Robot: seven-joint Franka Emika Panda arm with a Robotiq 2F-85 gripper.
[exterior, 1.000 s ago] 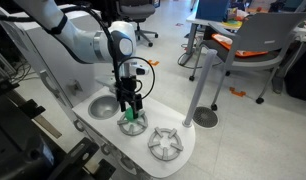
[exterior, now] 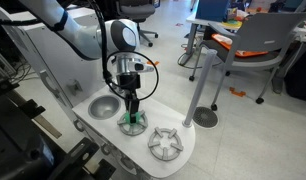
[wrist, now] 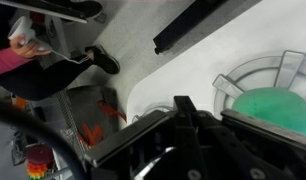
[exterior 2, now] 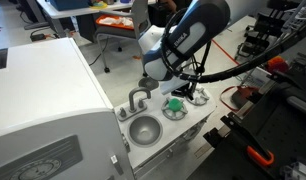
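Note:
A green rounded object [exterior: 126,118] sits on the stove grate [exterior: 140,128] nearer the sink; it shows green in the second exterior view [exterior 2: 175,104] as well. In the wrist view, the smooth green object [wrist: 275,107] rests on a round grey burner [wrist: 233,83] at the right edge, partly cut off by the frame. My gripper is shut, nothing showing between its fingers, with the green object to its right. From outside, the gripper [exterior: 132,113] is low over that grate, close beside the object and partly hiding it. Whether they touch, I cannot tell.
A second burner [exterior: 165,144] lies bare on the white counter [exterior: 180,115]. The round metal sink [exterior 2: 145,130] with its faucet [exterior 2: 136,98] is at the other side. A grey post [exterior: 208,73] rises at the counter's edge; a chair [exterior: 245,45] stands behind.
In the first exterior view, the arm's hand has moved slightly right and higher, near the green object. The object stays on the same burner, now more covered by the gripper.

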